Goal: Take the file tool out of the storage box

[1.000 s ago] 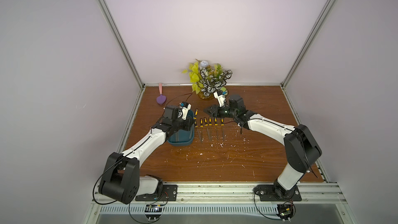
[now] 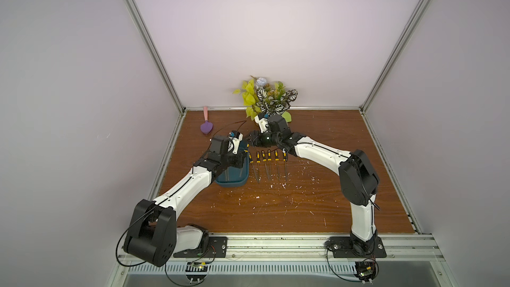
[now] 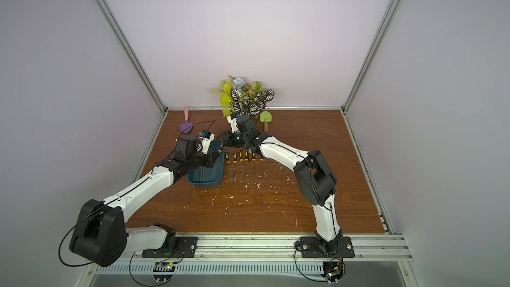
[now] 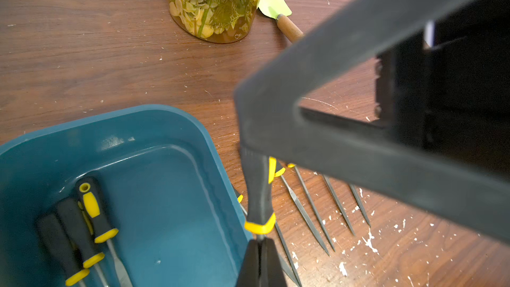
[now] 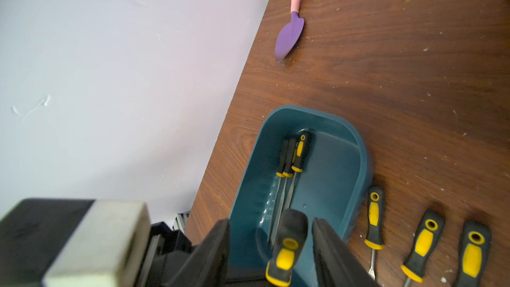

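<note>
A black-and-yellow file (image 4: pixel 258 191) stands raised over the storage box's right side, with my left gripper shut on its metal shank just under the handle. In the right wrist view my right gripper is open, its fingers either side of that file's handle (image 5: pixel 287 247), with no clear grip. Several other files (image 5: pixel 301 150) lie inside the blue storage box (image 5: pixel 361 164), at its far end in that view.
A row of several files (image 5: pixel 423 244) lies on the table right of the box. A purple trowel (image 5: pixel 288 37) is at the back left, flowers (image 2: pixel 271 98) at the back, a green spade (image 3: pixel 265 118) behind the right arm. The front table is clear apart from scraps.
My right gripper has moved left, to the raised file over the box. My left gripper and its file have stayed about in place.
</note>
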